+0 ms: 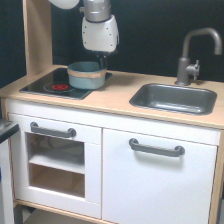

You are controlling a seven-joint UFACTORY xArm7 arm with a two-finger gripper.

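Note:
A teal pot [86,80] with a pale rim stands on the right part of the black stovetop [51,86]. Above and just behind it is my gripper [102,60], hanging from the white wrist. The fingertips are small and dark and partly hidden, so whether they are open, shut or touching the pot cannot be told.
A steel sink [174,98] with a tall tap [185,63] is at the right. Wooden worktop [120,98] lies clear between stove and sink. Below are white cabinet doors [155,180] and an open-windowed oven compartment [57,170].

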